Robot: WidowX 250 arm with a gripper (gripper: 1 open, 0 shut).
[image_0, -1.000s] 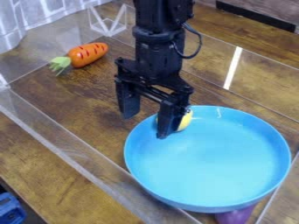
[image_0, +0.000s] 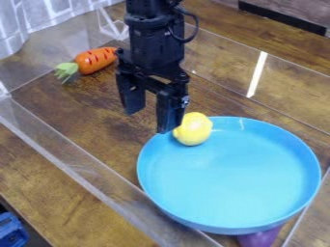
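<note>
My black gripper (image_0: 152, 104) hangs open above the wooden floor, just left of a yellow object (image_0: 194, 128) that rests on the upper-left part of a large light-blue plate (image_0: 230, 178). Nothing shows between its fingers. An orange toy carrot (image_0: 95, 61) with green leaves lies at the upper left, behind the gripper.
A purple object (image_0: 261, 236) is partly hidden under the plate's lower edge. A blue item (image_0: 8, 232) sits at the bottom-left corner. A clear plastic wall runs along the left. The wooden surface at the upper right is clear.
My gripper has moved up and to the left, away from the plate, so more of the yellow object now shows. The objects appear unmoved.
</note>
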